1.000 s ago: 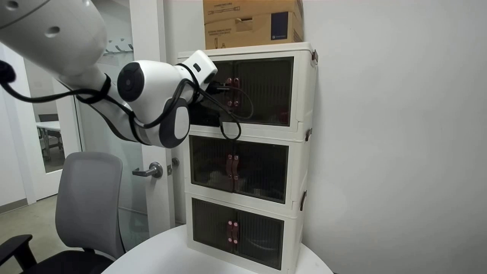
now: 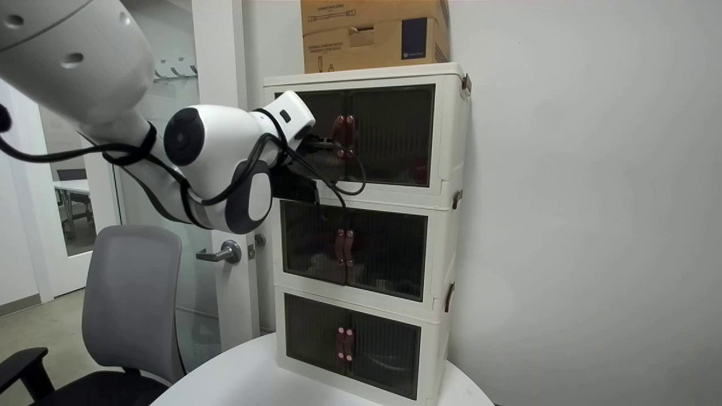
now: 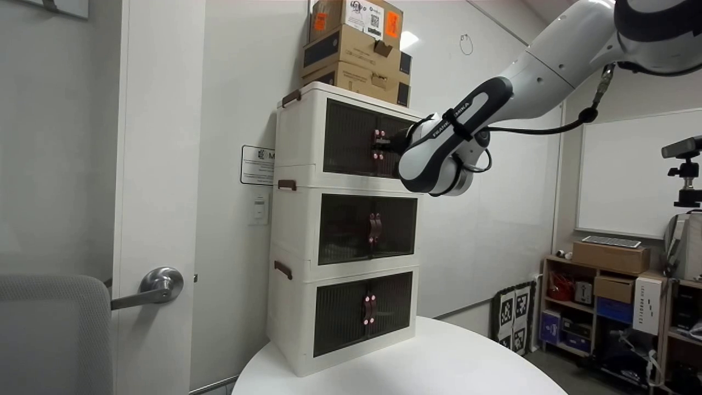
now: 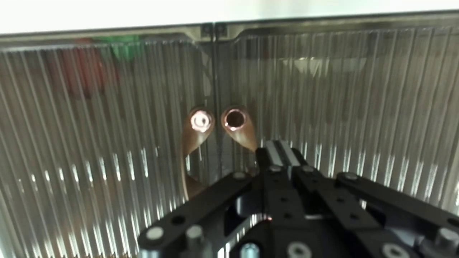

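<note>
A white cabinet [image 2: 441,135] of three stacked units has dark ribbed double doors, all closed. Two brown curved handles flank the top unit's centre seam. In the wrist view, one handle [image 4: 189,142] stands clear on the left; the other handle [image 4: 243,133] runs down toward my gripper, its lower part hidden there. Both fingers are together, and nothing shows between their tips; whether they touch this handle I cannot tell. Exterior view 2 has my gripper [image 3: 386,141] right in front of the top doors, at handle height.
Cardboard boxes [image 2: 375,44] sit on top of the cabinet, which stands on a round white table [image 3: 454,349]. A grey chair [image 2: 132,298] and a door with a lever handle [image 2: 220,253] are on the left. A loose cable [image 2: 362,176] hangs beside the gripper.
In exterior view 1 the arm and hand have moved down and slightly left, and the hanging cable has shifted. The cabinet doors look the same.
</note>
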